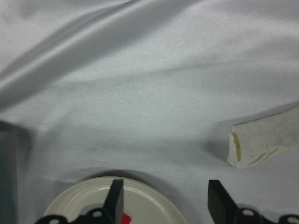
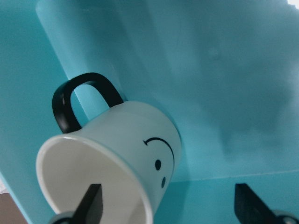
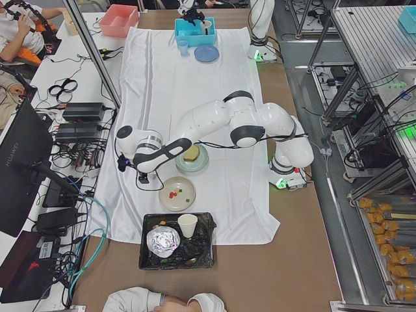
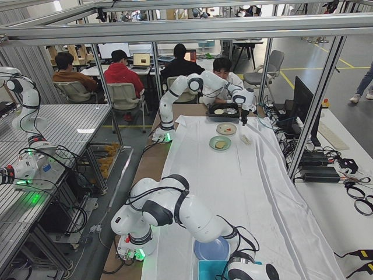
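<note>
My left gripper is open, empty, above the cloth near the beige plate [image 3: 177, 194] with small red and green pieces. A pale wrapped roll [image 1: 264, 133] lies to its right in the left wrist view. A crumpled foil item [image 3: 163, 242] sits in the black tray [image 3: 202, 257] beside a white cup [image 3: 188, 223]. The green plate [image 4: 220, 147] holds a yellow item. My right gripper is open over the blue bin [image 2: 219, 70], where a white mug [image 2: 145, 130] with a black handle lies on its side beneath one finger.
A blue plate [image 3: 207, 56] and a small blue cup [image 3: 183, 48] stand by the bin. The middle of the cloth [image 3: 169, 84] is clear. Monitor and cables border the left side; a person sits at the bottom edge of the camera left view.
</note>
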